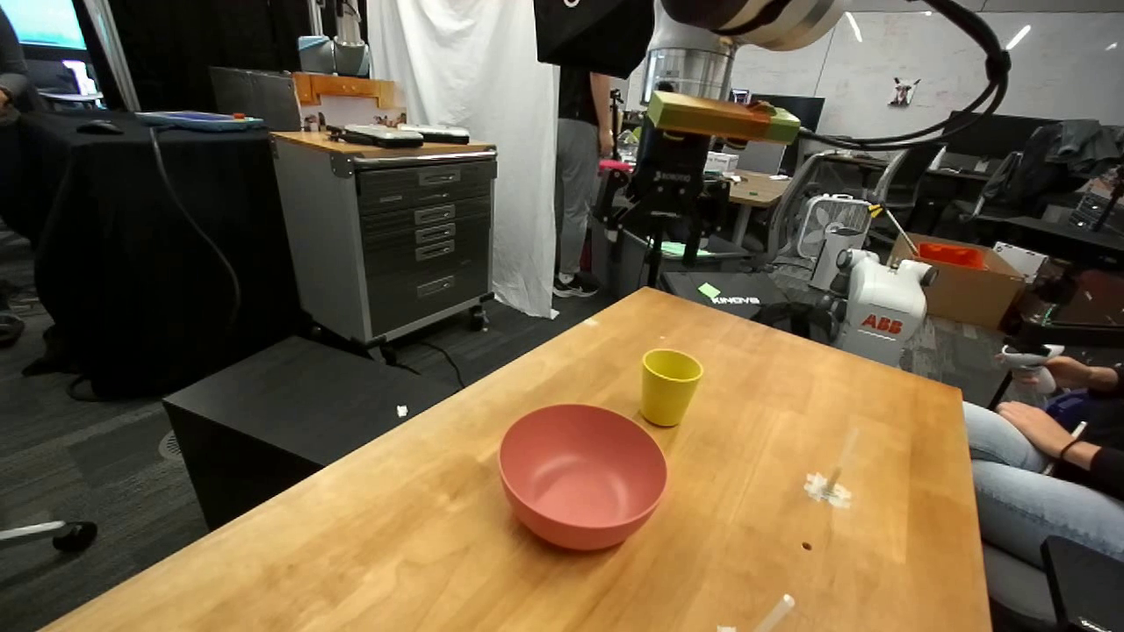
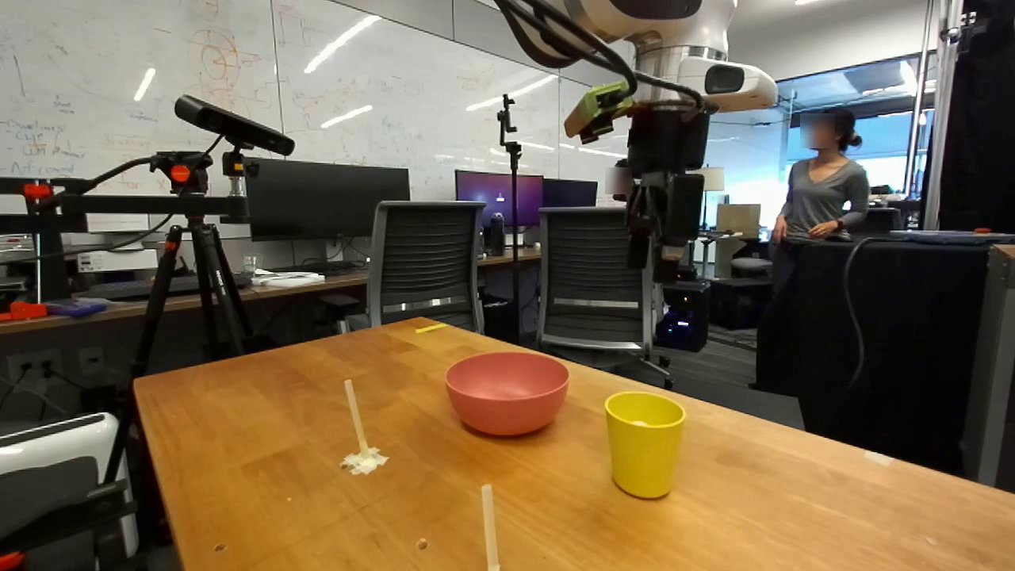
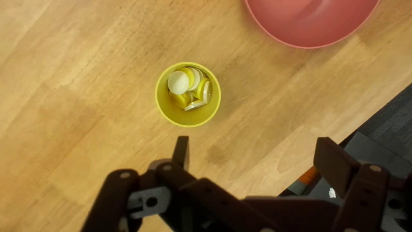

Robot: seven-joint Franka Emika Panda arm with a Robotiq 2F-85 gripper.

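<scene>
A yellow cup (image 3: 187,123) stands upright on the wooden table, holding several small white-and-yellow discs (image 3: 189,88). In exterior view 1 the cup (image 1: 670,388) is just behind an empty pink bowl (image 1: 582,469); exterior view 2 shows the bowl (image 2: 507,392) to the cup's left. My gripper is open, its two fingers wide apart and nothing between them. It hangs well above the table, pointing down, with the cup ahead of its fingertips in the wrist view. Exterior view 1 has the gripper (image 1: 659,247) high beyond the cup.
Two thin upright sticks, one of them (image 2: 356,419) taped at its base, rise from the table. Otherwise the tabletop (image 1: 759,390) is largely bare. A black box (image 1: 306,405) stands below the table's edge. A seated person's legs (image 1: 1022,484) are near the other side.
</scene>
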